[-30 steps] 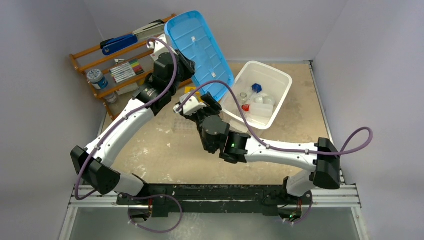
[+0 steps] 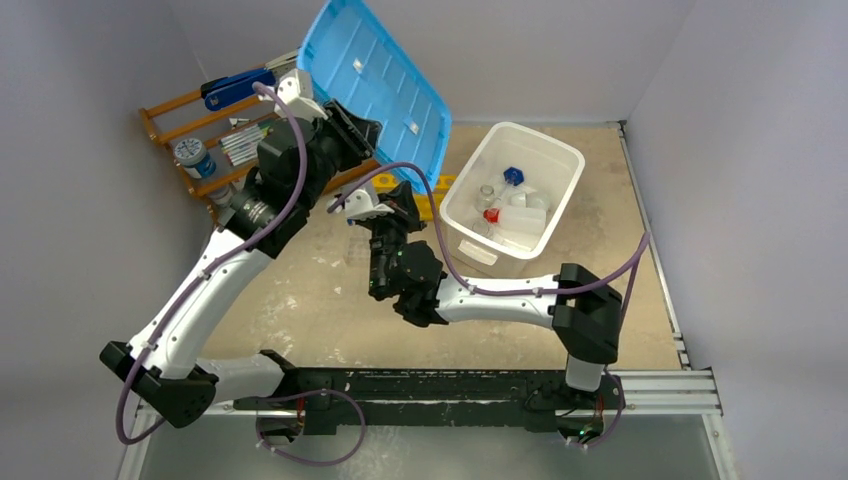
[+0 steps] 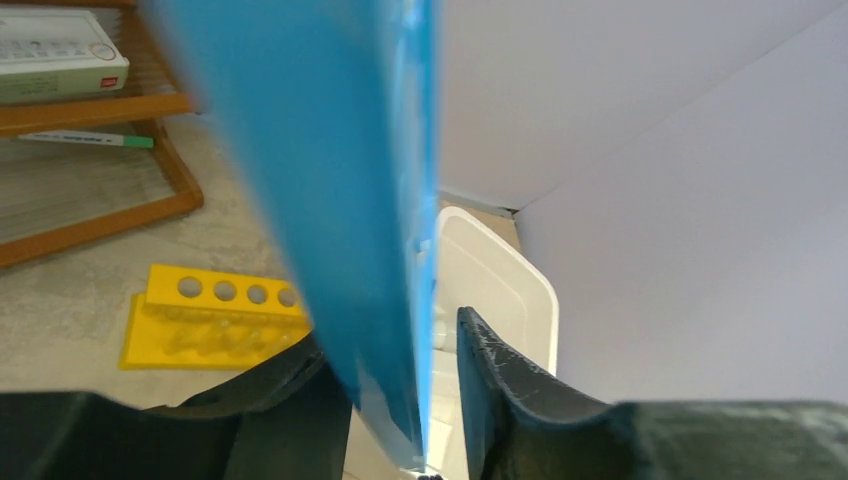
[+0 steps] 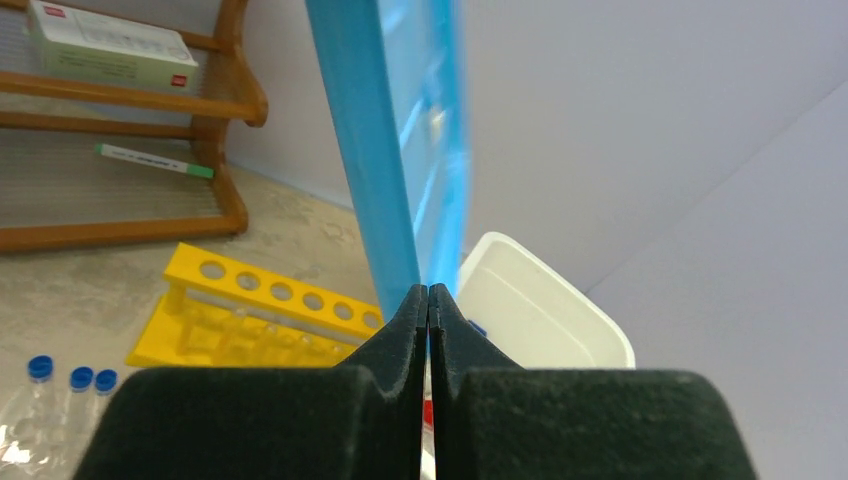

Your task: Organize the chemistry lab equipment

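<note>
The blue lid (image 2: 380, 85) is tilted up above the back of the table, left of the white box (image 2: 578, 162). In the left wrist view the lid (image 3: 330, 200) is blurred and passes between the fingers of my left gripper; a gap shows beside the right finger (image 3: 482, 370), so these fingers stand open. My right gripper is shut with nothing between its fingertips. Just beyond them hangs the lid's lower edge (image 4: 385, 210), outside the fingers. Inside the box lie a red-capped bottle (image 2: 522, 219), a blue piece (image 2: 514, 176) and clear glassware.
A yellow rack (image 4: 270, 290) stands on the table below the lid. Several blue-capped tubes (image 4: 75, 405) are in front of it. The wooden shelf (image 4: 120, 235) fills the back left, holding boxes and pens. The table's front (image 2: 300, 320) is clear.
The lid has moved left and toward the back in the top view. My right gripper has gone from open to shut and swung left. Its fingers missed the lower edge of the blue lid and closed on nothing.
</note>
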